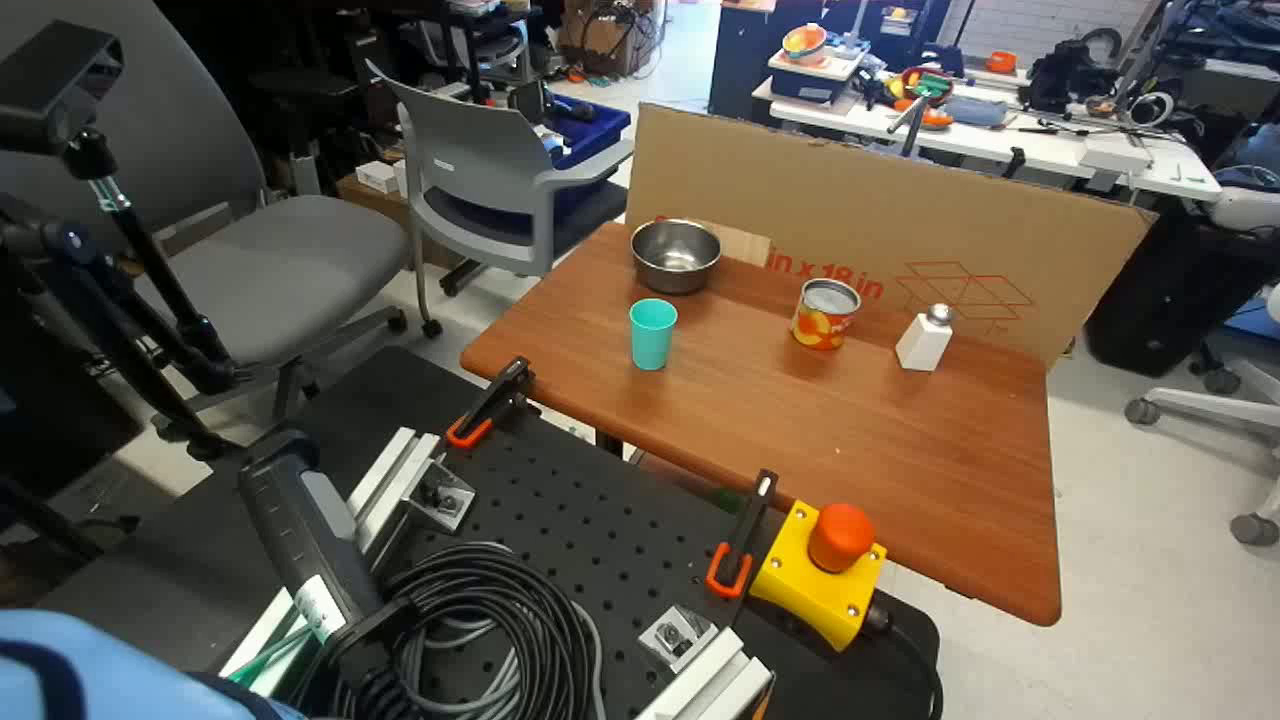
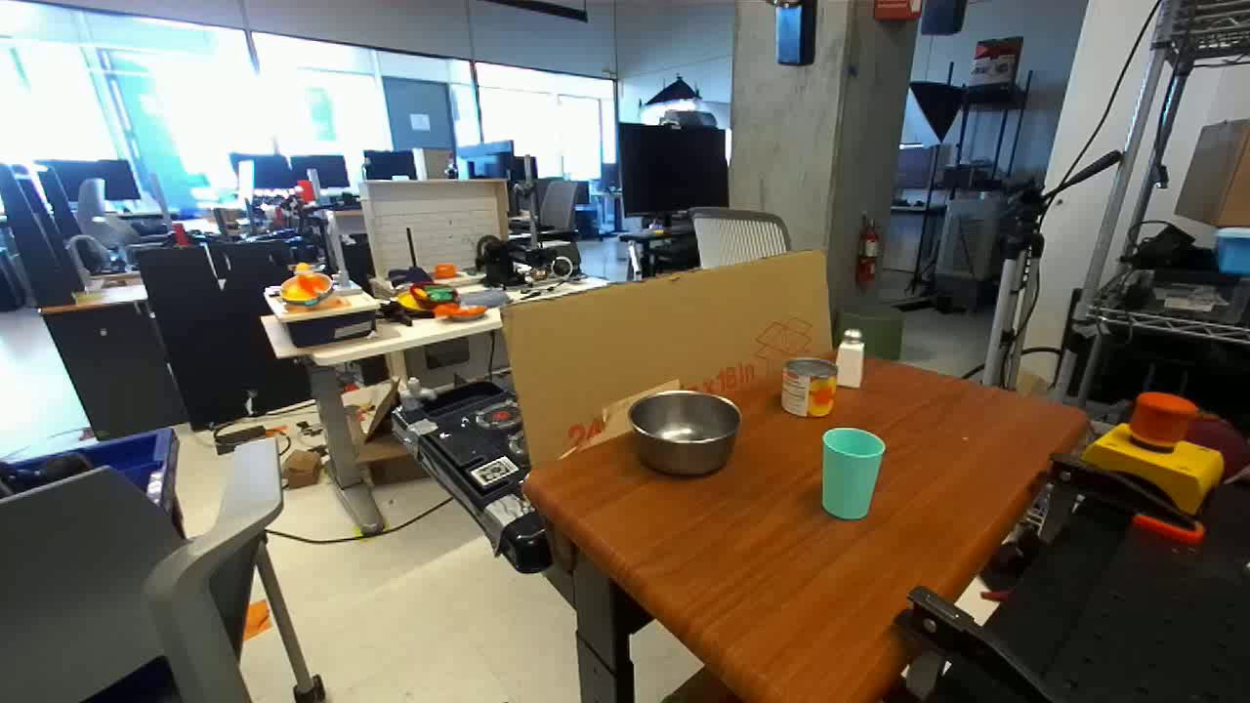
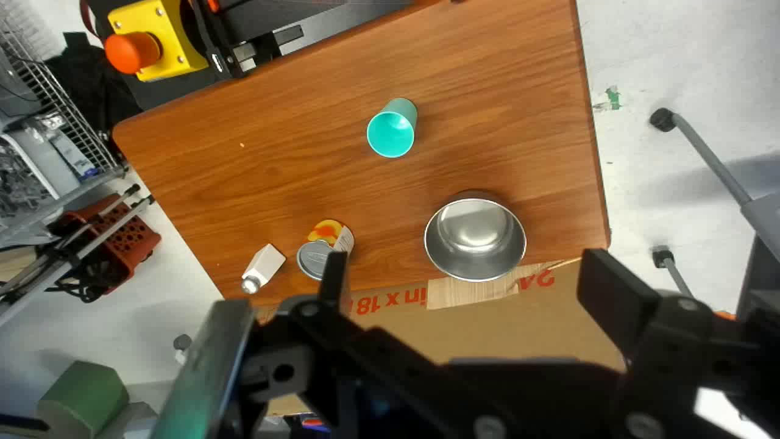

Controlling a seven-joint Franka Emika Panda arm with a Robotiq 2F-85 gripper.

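Observation:
In the wrist view my gripper stands open, its black fingers (image 3: 336, 281) wide apart and nothing held between them. It looks down on the table from above, well clear of the objects. A steel bowl (image 1: 675, 257) sits near the table's back left corner in exterior view 1. In front of it an upright teal cup (image 1: 651, 334) stands empty. Farther right are a can (image 1: 825, 314) with a yellow and red label and a white bottle (image 1: 925, 340) with a grey cap. Neither exterior view clearly shows the gripper.
Tall cardboard (image 2: 680, 342) screens the back edge of the wooden table (image 1: 768, 414). At the front, a black perforated board (image 1: 564, 504) carries clamps, coiled cable (image 1: 492, 618) and a yellow box with a red button (image 1: 828, 564). The table's right half is largely bare.

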